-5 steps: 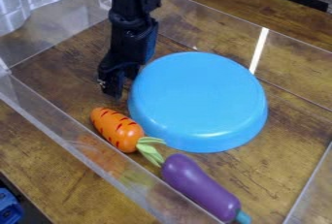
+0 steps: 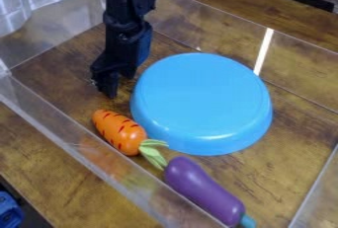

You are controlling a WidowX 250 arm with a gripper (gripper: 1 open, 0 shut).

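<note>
My black gripper (image 2: 113, 79) is low over the wooden floor at the left of the blue round lid-like disc (image 2: 201, 99), above the orange toy carrot (image 2: 119, 128) with its pale green top. Its fingers are dark and I cannot tell whether they are open or shut. A purple toy eggplant (image 2: 201, 188) lies below the disc, toward the bottom right.
A clear-walled enclosure (image 2: 73, 148) surrounds the wooden floor (image 2: 291, 133). Free floor shows right of the disc and at the upper left. A blue object (image 2: 7, 210) lies outside at the lower left.
My gripper has shifted a little to the left, away from the blue disc. The carrot, eggplant and disc show no visible change.
</note>
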